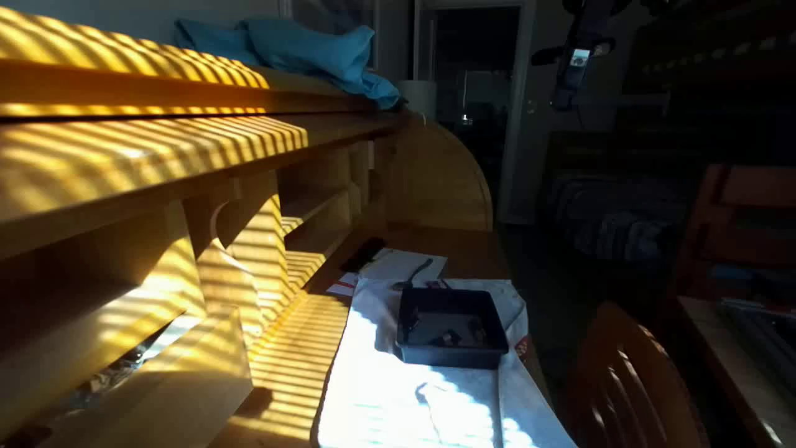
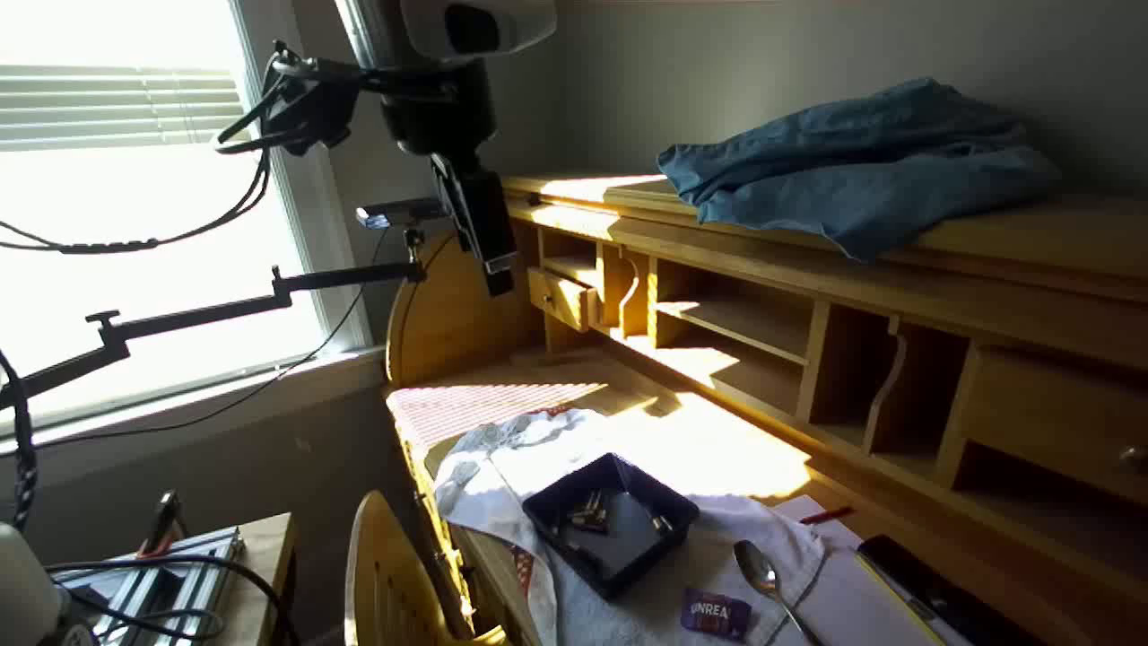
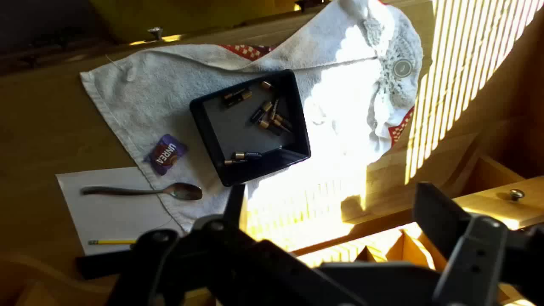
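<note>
My gripper stands open in the wrist view, its dark fingers wide apart and nothing between them. In exterior view 2 the gripper point(image 2: 497, 282) hangs high above the desk, clear of everything on it. Below, a dark square tray point(image 3: 207, 137) rests on a white towel point(image 3: 148, 81) with red checked trim. Several batteries point(image 3: 275, 122) lie loose in the tray, most toward one side. A purple wrapped snack point(image 3: 166, 154) sits on the towel beside the tray. Close by, a metal spoon point(image 3: 184, 191) lies across the towel's edge and a white paper sheet point(image 3: 109, 219).
A yellow pencil point(image 3: 111, 242) lies on the paper. Along the desk's back run wooden cubbies point(image 2: 743, 312), with one small drawer point(image 2: 561, 298) pulled out. Blue cloth point(image 2: 861, 161) covers part of the top shelf. A chair point(image 2: 400, 571) stands at the front edge. Sunlight glares on the towel.
</note>
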